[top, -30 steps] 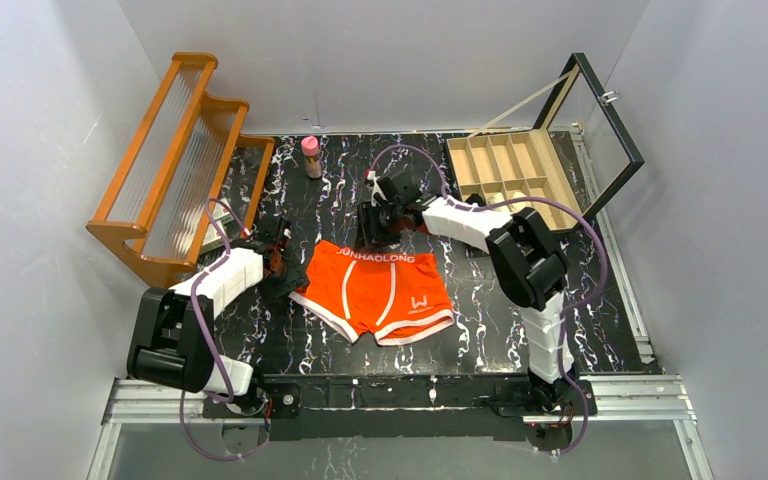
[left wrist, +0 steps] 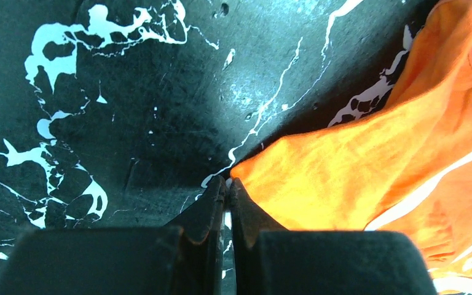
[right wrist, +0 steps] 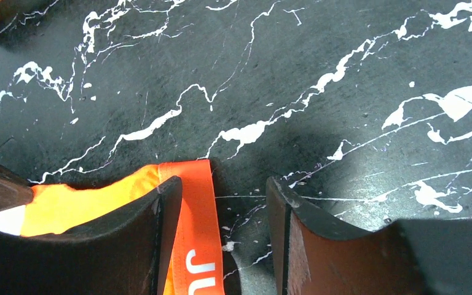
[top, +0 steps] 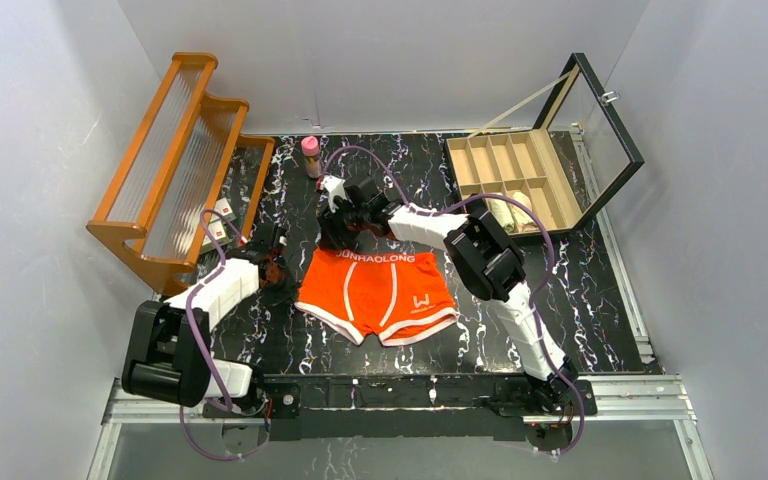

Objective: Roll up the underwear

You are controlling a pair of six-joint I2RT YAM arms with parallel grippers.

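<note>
Orange underwear (top: 375, 290) with white leg trim lies flat on the dark marbled table, its lettered waistband toward the back. My left gripper is shut at the corner of a leg; the orange cloth (left wrist: 338, 178) reaches its fingertips, but whether any is pinched cannot be made out. Over the waistband's left end, my right gripper stands open. In the right wrist view the waistband corner (right wrist: 196, 215) shows beside the left finger, partly within the gap. The right arm hides that corner in the top view.
A wooden rack (top: 170, 170) stands at the left, near the left arm. An open compartment box (top: 505, 165) with rolled items sits at the back right. A pink-capped bottle (top: 311, 157) is at the back. Table right of the underwear is clear.
My right gripper has moved left along the waistband to its left end. The underwear has shifted slightly to the right. The left gripper has moved only a little.
</note>
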